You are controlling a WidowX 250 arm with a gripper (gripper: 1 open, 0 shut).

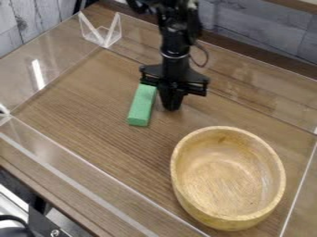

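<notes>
A black gripper [175, 85] comes down from the top centre onto the wooden table [87, 148]. Its lower end is beside the upper part of a long green block [141, 107], which lies on the wood just left of it. Whether anything is held between the dark fingers is hard to make out.
A large yellow oval bowl [228, 176] takes up the lower right. The left and lower-left parts of the table are clear, as is the upper right. Cables and a pale frame show at the table's left edges.
</notes>
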